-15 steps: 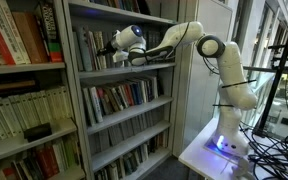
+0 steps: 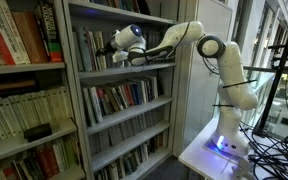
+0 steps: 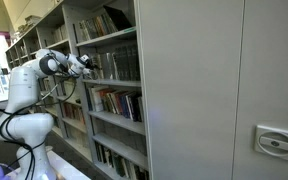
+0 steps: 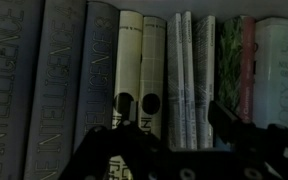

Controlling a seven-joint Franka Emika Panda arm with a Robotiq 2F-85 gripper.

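My gripper faces a row of upright books in the wrist view, its dark fingers apart. Seen between the fingertips are a cream book (image 4: 152, 67) with a black dot and thin white-spined volumes (image 4: 189, 85). Whether the fingers touch any spine cannot be told in this dim view. A second cream book (image 4: 127, 70) stands at the left fingertip, and a green-patterned book (image 4: 228, 65) at the right one. In exterior view 1 the gripper (image 2: 108, 48) is at the upper shelf's books, too small to make out its fingers.
Large dark volumes (image 4: 57, 80) stand at the left of the row; a red spine (image 4: 248, 70) and a pale book (image 4: 275, 75) stand at the right. More filled shelves lie below. A white table (image 2: 201, 158) is under the arm's base, with black cables (image 2: 274, 155) beside it.
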